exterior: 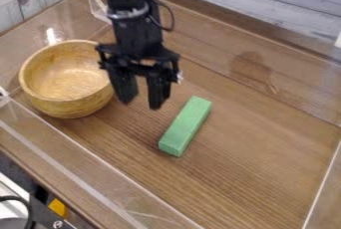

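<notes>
A green rectangular block [185, 126] lies flat on the wooden table [253, 163], right of centre. A wide tan bowl [64, 89] sits at the left. The black arm reaches down from the top, and its gripper [139, 96] is between the bowl and the block, above the table and apart from the block. The gripper stands open, with nothing visible between its fingers.
The table to the right and in front is clear. A pale wall runs along the back edge. Dark cables and a small yellow item show at the lower left edge.
</notes>
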